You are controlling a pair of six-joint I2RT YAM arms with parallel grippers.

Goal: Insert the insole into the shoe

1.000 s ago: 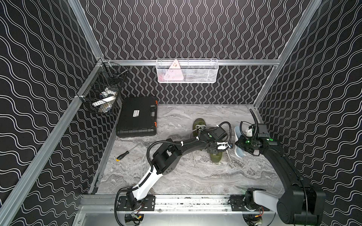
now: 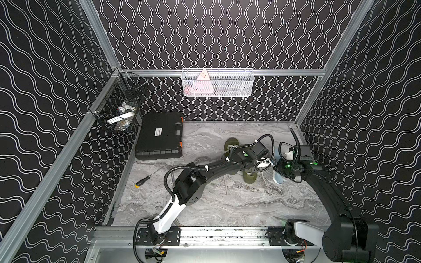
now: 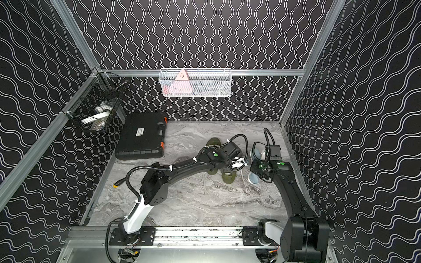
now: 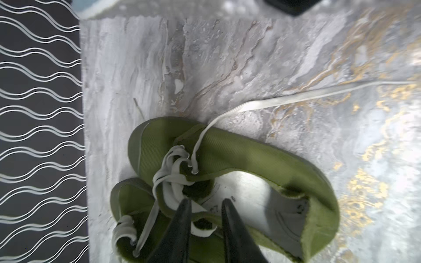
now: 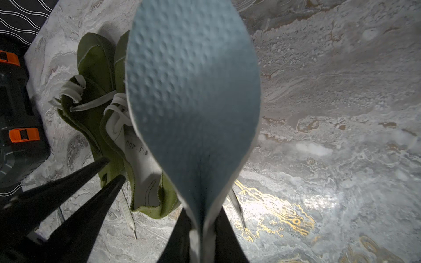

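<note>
Two olive canvas shoes [image 2: 250, 176] [image 4: 263, 157] with white laces lie side by side mid-table. The nearer one shows its pale, empty-looking interior. My left gripper is over that shoe's side and lacing in the left wrist view, its fingers part open with fabric and lace behind the gap. My right gripper is shut on a pale blue dimpled insole [image 5: 193, 79], folded at the held end and held to the right of the shoes. The left gripper's dark fingers also show at lower left in the right wrist view.
A black case [image 2: 158, 140] lies at back left, with a screwdriver [image 2: 144, 179] in front. A white wire basket [image 2: 232, 85] hangs on the back wall, a black one [image 2: 122, 109] on the left. The front of the table is mostly clear.
My left arm has shifted rightward and slightly up in the top left view over the last second. The shoe under it appears moved slightly. The right arm has barely moved.
</note>
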